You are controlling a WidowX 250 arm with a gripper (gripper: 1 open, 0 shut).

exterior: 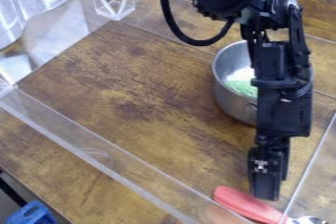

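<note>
My black gripper (269, 174) hangs low at the right of the camera view, just above a red-handled utensil (250, 204) with a metal end that lies at the front right. Whether the fingers are open or shut cannot be made out. Behind my arm stands a steel pot (231, 85) with green contents, partly hidden by the arm.
Clear plastic walls (105, 159) edge the wooden table (125, 81), whose middle and left are bare. A white curtain (33, 2) is at the back left, and a blue object (29, 215) sits at the front left corner.
</note>
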